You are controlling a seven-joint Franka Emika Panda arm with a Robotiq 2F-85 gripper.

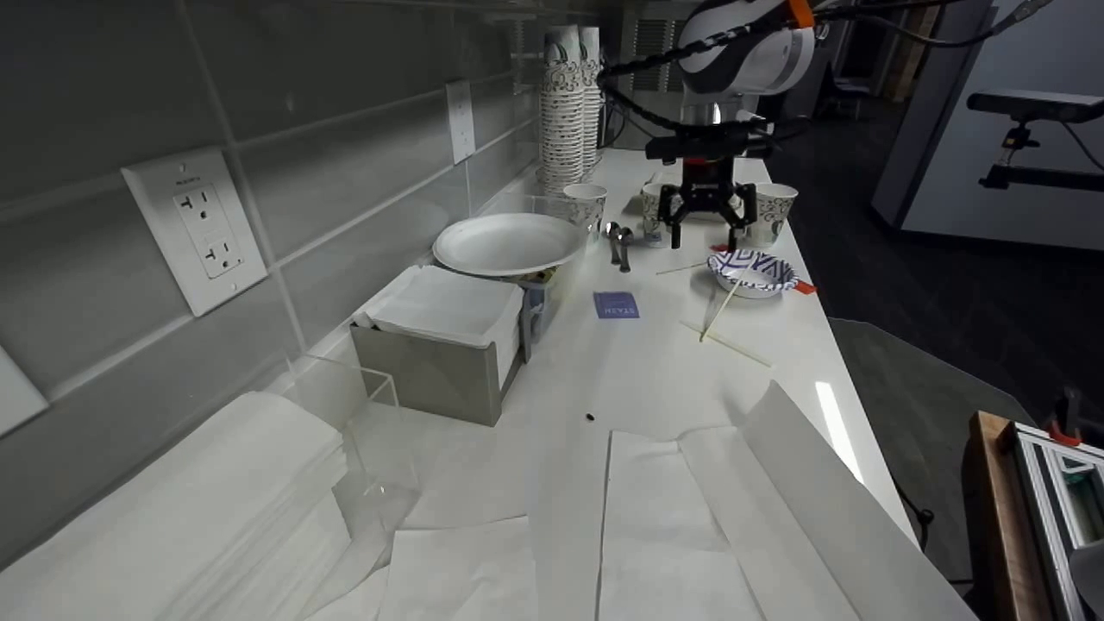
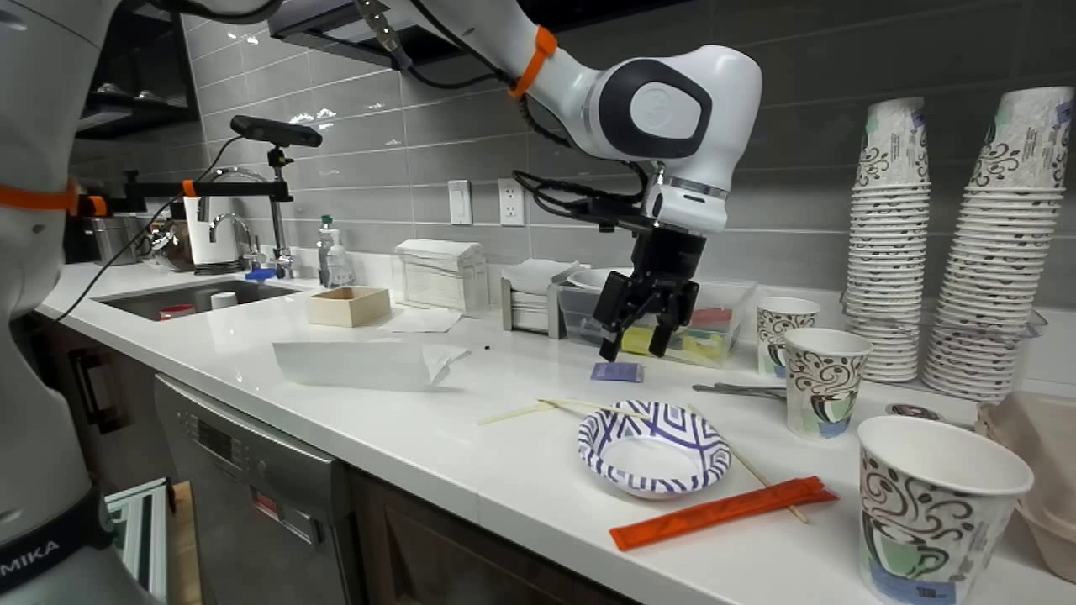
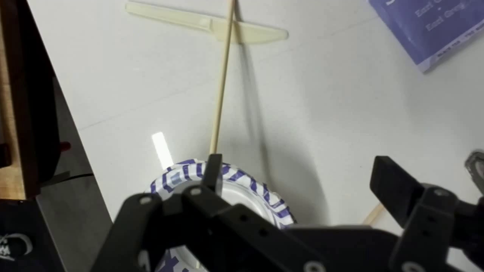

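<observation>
My gripper hangs open above the counter, with nothing held between its fingers. In the wrist view its left finger overlaps the rim of the patterned paper bowl, while the other finger is over bare counter. The blue-and-white bowl stands upright near the front edge. A thin wooden stick leans on the bowl's rim, its far end crossing a pale plastic knife on the counter. A second stick is partly hidden behind the gripper. An orange-red packet lies beside the bowl.
Paper cups and tall cup stacks stand on the right in exterior view 2. A purple tea packet and spoons lie farther back. Napkin holder and clear bin line the wall. Counter left of the bowl is mostly clear.
</observation>
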